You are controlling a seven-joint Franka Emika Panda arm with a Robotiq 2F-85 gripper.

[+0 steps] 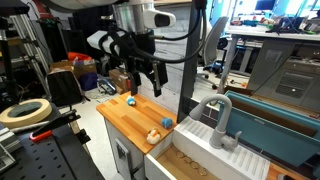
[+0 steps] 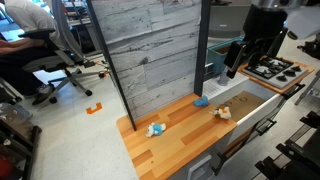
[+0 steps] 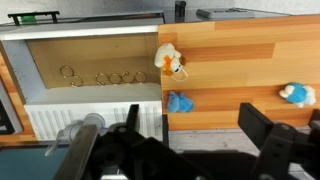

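Observation:
My gripper (image 1: 145, 90) hangs above the wooden counter (image 1: 125, 118), its fingers apart and nothing between them. Three small toys lie on that wood: a blue one (image 3: 180, 102) beside the sink edge, a white-and-orange one (image 3: 169, 60) at the drawer side, and a blue-and-white one (image 3: 297, 94) toward the far end. In the wrist view the blue toy is just ahead of the gap between the dark fingertips. Exterior view 2 shows the gripper (image 2: 250, 71) well clear of the toys.
An open drawer (image 3: 105, 48) holds several rings on its floor. A grey faucet (image 1: 208, 105) rises from the white sink area next to the counter. Planked wall panels (image 2: 160, 60) stand behind. A stove (image 2: 272, 70) is at the far side.

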